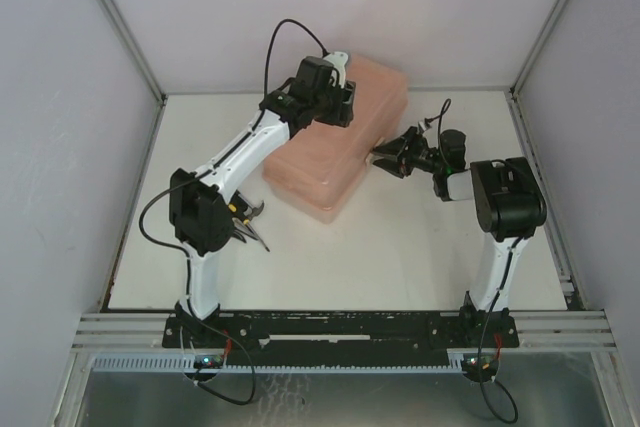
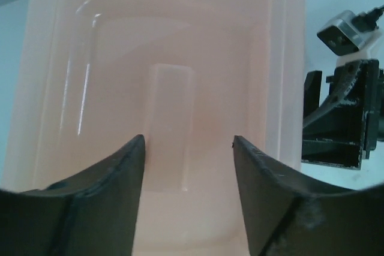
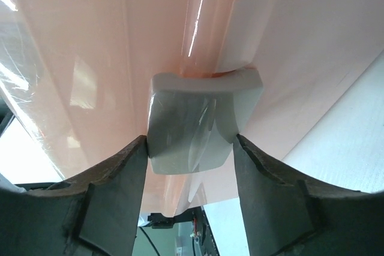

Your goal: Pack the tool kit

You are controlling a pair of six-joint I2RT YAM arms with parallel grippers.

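Note:
A large pinkish translucent box (image 1: 325, 152) lies slantwise on the table, its lid facing up. Over the upper part of the lid (image 2: 228, 46) hangs my left gripper, open, with nothing between its fingers. My right gripper (image 1: 374, 159) is at the box's right side. In the right wrist view, a grey latch (image 3: 189, 121) on the box wall shows between its parted fingertips, which lie close to the latch's edges. Whether they press on it cannot be told. Several tools (image 1: 245, 215) with dark and yellow handles lie left of the box, partly hidden by the left arm.
Free table (image 1: 330, 262) stretches in front of the box and to its right. A wall (image 1: 320, 7) stands close behind the box. The left arm (image 1: 235, 162) reaches across the box's left side.

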